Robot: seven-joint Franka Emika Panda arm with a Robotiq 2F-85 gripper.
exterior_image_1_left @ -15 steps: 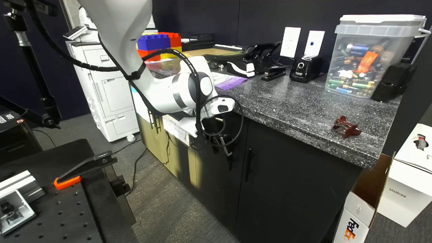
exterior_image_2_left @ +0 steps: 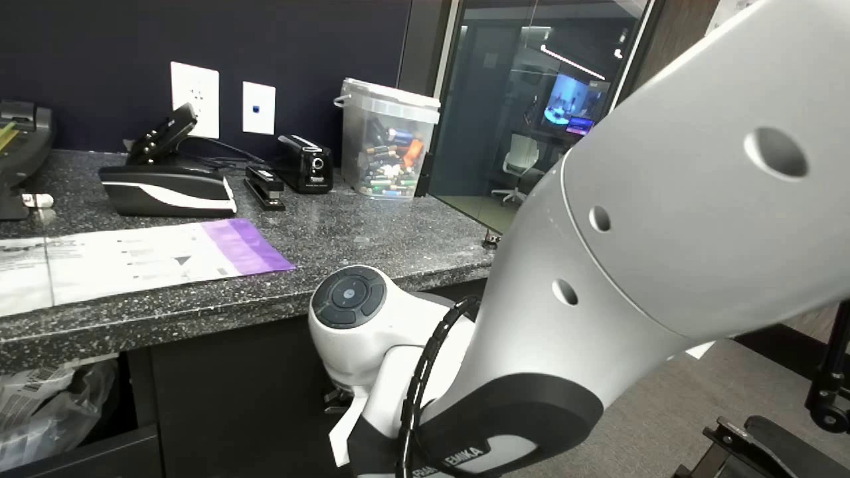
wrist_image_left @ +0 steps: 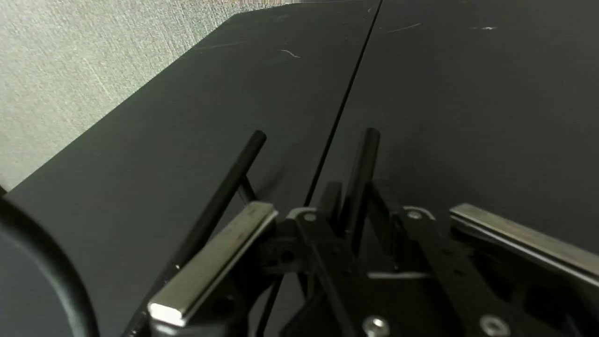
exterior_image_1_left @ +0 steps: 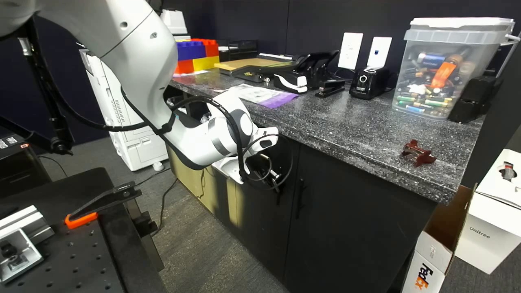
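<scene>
Two black bar handles are on the dark cabinet doors. In the wrist view my gripper has its fingers part open on either side of one bar, the near handle (wrist_image_left: 368, 146); a firm hold does not show. The other handle (wrist_image_left: 224, 191) runs outside the fingers, to the left. Exterior view 1 has my gripper (exterior_image_1_left: 276, 181) low before the cabinet door (exterior_image_1_left: 266, 229), with the other handle (exterior_image_1_left: 300, 197) just right of it. Exterior view 2 hides the fingertips behind the arm.
Above the doors juts the speckled countertop (exterior_image_1_left: 351, 132). It carries a battery tub (exterior_image_1_left: 434, 68), a stapler (exterior_image_1_left: 330, 88) and a dark red object (exterior_image_1_left: 418, 153). A cable (exterior_image_1_left: 292, 161) loops around the wrist. Open floor (exterior_image_1_left: 205, 254) lies in front of the cabinet.
The arm and hand have come lower, and the hand has shifted slightly left and tilted. The gripper stays near the same handle. The doors look unmoved.
</scene>
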